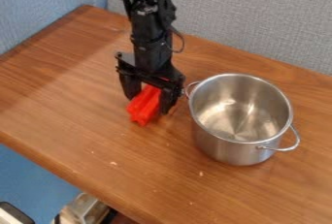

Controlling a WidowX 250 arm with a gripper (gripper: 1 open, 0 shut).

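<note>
A red object (146,108) lies on the wooden table, left of a steel pot (242,141). The black gripper (148,88) is down over the red object, its fingers open on either side of it. The gripper hides the far part of the red object. Whether the fingers touch it I cannot tell.
The pot has a wire handle on each side and stands close to the gripper's right. The table (65,92) is bare to the left and in front. Grey walls rise behind it, and the table's front left edge drops to a blue floor.
</note>
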